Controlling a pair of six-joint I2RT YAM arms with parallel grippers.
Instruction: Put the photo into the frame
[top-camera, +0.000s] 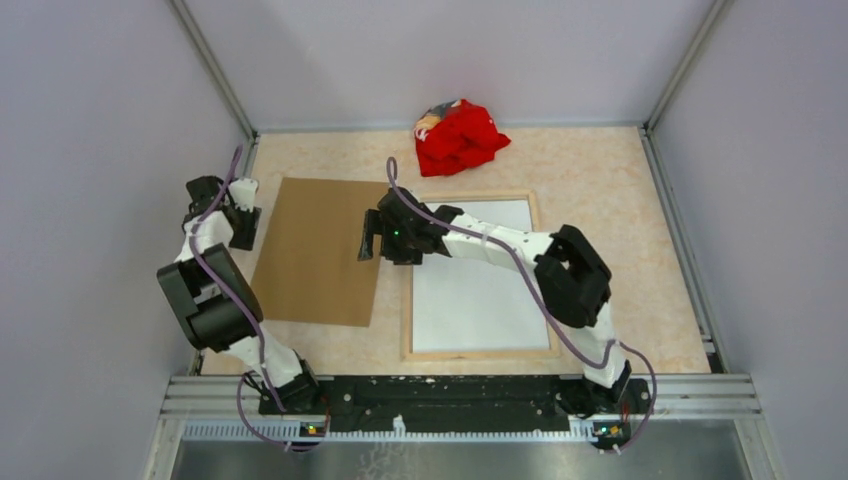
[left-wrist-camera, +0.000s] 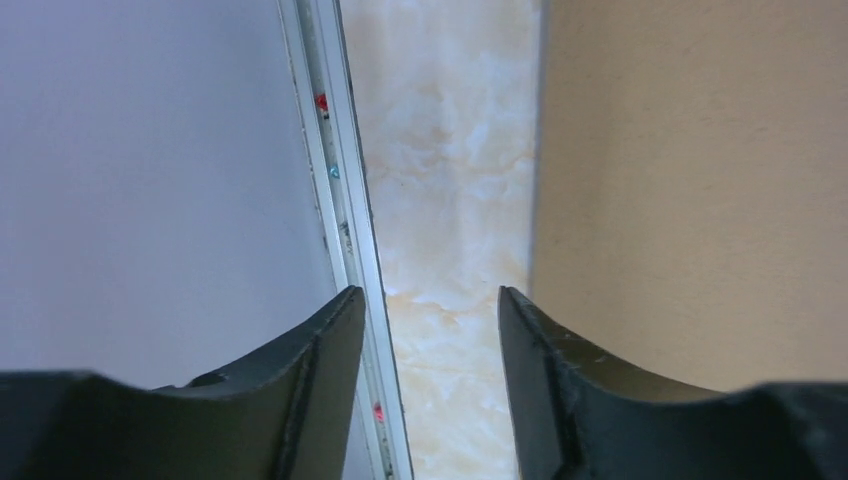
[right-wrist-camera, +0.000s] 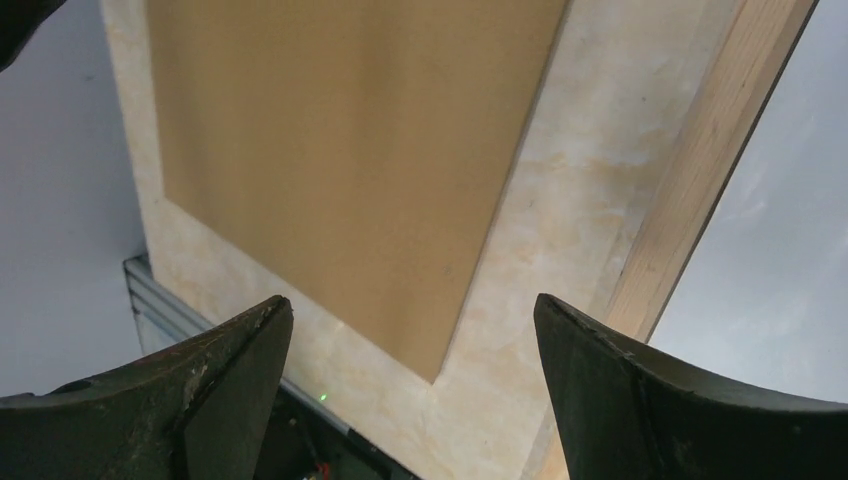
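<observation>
A pale wooden frame (top-camera: 407, 310) lies on the table right of centre, with a flat white panel (top-camera: 480, 310) inside it. Whether that panel is the photo cannot be told. To its left lies a brown rectangular board (top-camera: 315, 270), flat and slightly turned. My left gripper is part open and empty above the bare strip beside the board's left edge. My right gripper (top-camera: 391, 250) stands wide open over the gap between board and frame. In the right wrist view, the board's edge and the frame's left bar (right-wrist-camera: 690, 190) show beyond its empty fingers (right-wrist-camera: 590, 370).
A crumpled red cloth (top-camera: 462, 140) lies at the back, behind the frame. The left wall's metal rail (left-wrist-camera: 350, 190) runs close to my left gripper. Free table (top-camera: 620, 200) stretches to the right of the frame.
</observation>
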